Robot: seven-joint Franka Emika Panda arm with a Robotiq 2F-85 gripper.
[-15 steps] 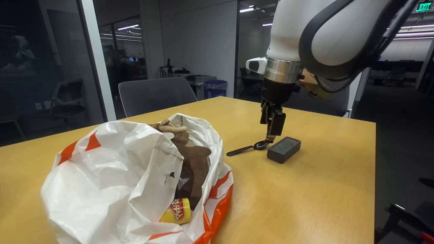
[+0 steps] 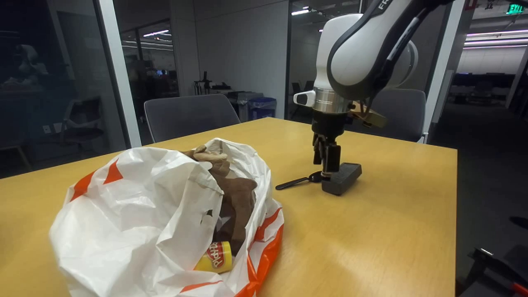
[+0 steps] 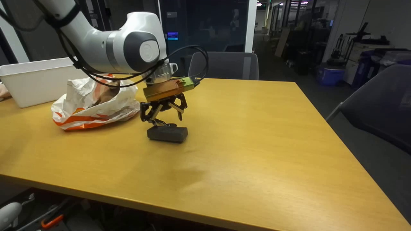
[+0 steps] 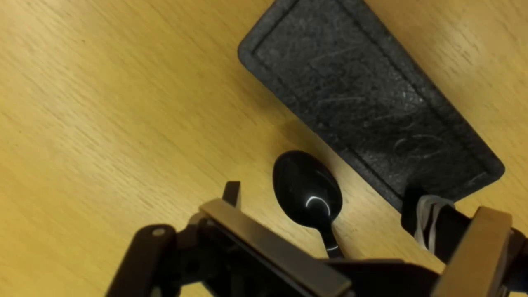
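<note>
A black spoon lies on the table, and its bowl sits between my open fingers in the wrist view. Its handle runs back under the gripper there, while exterior view 1 shows the whole handle pointing left. Beside the bowl is a dark grey eraser-like block. My gripper is low over the spoon and holds nothing. One finger, with a pale band round it, overlaps the block's near corner and appears to touch it. In exterior view 1 the fingertips are at the block's left end.
A white and orange plastic bag stands on the table, with a brown plush toy and a yellow Play-Doh can in its mouth. A white bin is behind it. The table's right side is clear.
My gripper has come down and stands more upright. The block has shifted slightly to the left and away in exterior view 1. The spoon and the bag look unmoved.
</note>
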